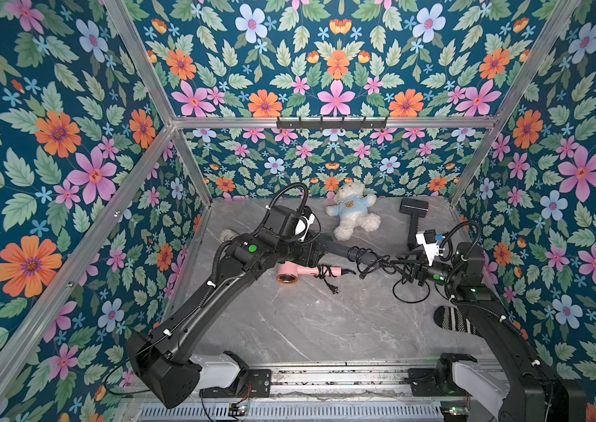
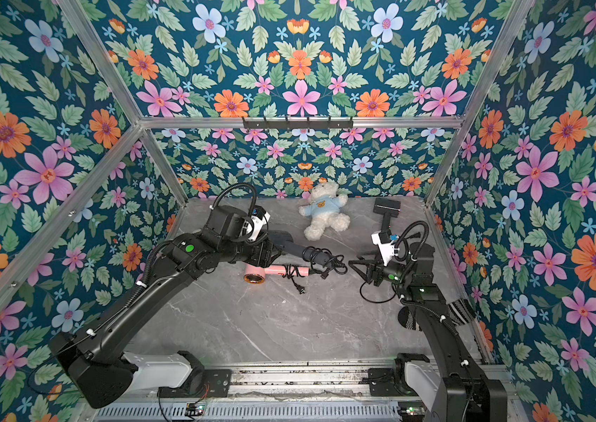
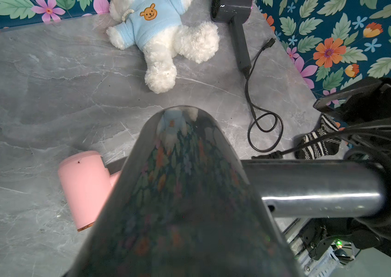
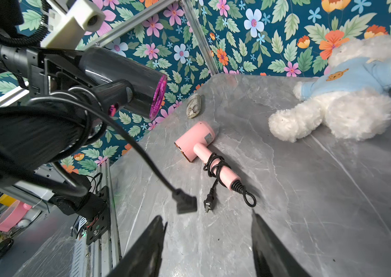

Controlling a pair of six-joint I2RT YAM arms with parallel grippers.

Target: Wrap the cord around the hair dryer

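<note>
A glossy dark hair dryer (image 3: 181,184) is held up off the table, its barrel filling much of the left wrist view and hiding that gripper's fingers. My left gripper (image 1: 310,242) is shut on its barrel end. The handle (image 1: 340,249) points toward my right arm. Black cord (image 4: 89,106) loops loosely around the handle's end, while its free end with the plug (image 4: 184,202) sticks out in front of my right gripper. That gripper stands open, its fingers (image 4: 151,251) spread with nothing between them.
Below lies a pink hair dryer (image 4: 194,140), cord wound on its handle. A white teddy bear (image 1: 352,209) sits at the back. Another dark dryer (image 3: 239,41) with a looped cord lies right of it. Striped socks (image 3: 320,140) lie at right. The front table (image 1: 340,323) is clear.
</note>
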